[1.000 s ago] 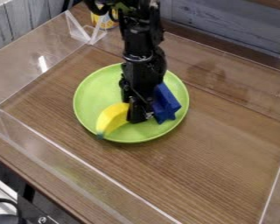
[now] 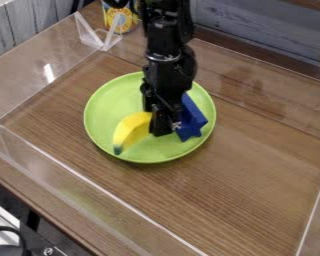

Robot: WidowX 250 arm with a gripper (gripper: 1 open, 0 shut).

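Observation:
A green plate [image 2: 104, 100] sits on the wooden table, holding a yellow banana [image 2: 131, 131] at its front left and a blue object [image 2: 192, 117] on its right side. My black gripper [image 2: 163, 120] reaches down from the top of the view to the plate, between the banana and the blue object, close to both. Its fingertips are dark and partly hidden, so what is between them is hard to tell.
A yellow object [image 2: 117, 20] with a clear strip stands at the back left. A wooden wall edge runs along the back. The table to the right of the plate [image 2: 250, 170] is clear.
The gripper and arm have shifted slightly over the last second. The banana and blue object lie in nearly the same places.

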